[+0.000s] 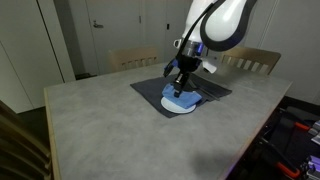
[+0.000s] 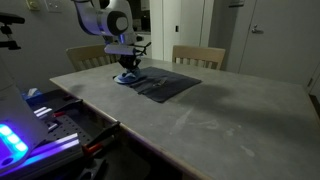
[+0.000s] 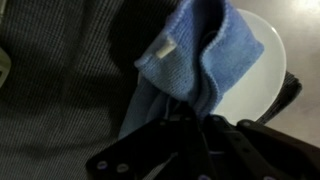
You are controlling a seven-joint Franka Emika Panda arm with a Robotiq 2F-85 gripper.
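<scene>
A blue cloth (image 3: 208,62) with a small pale tag is pinched in my gripper, which is shut on it. Part of the cloth rests over a white plate (image 3: 262,78), whose right side shows bare in the wrist view. From the first exterior view, the blue cloth (image 1: 182,98) covers the plate's far part, and the white plate (image 1: 176,109) shows along its near edge. My gripper (image 1: 172,92) is low over the cloth. The fingertips are too dark to make out clearly.
Beneath the plate lies a dark mat (image 1: 148,88) on a pale table (image 1: 100,130). A greenish object (image 3: 3,65) sits at the wrist view's left edge. Chairs (image 2: 199,57) stand along the table's far side. Much of the table is clear.
</scene>
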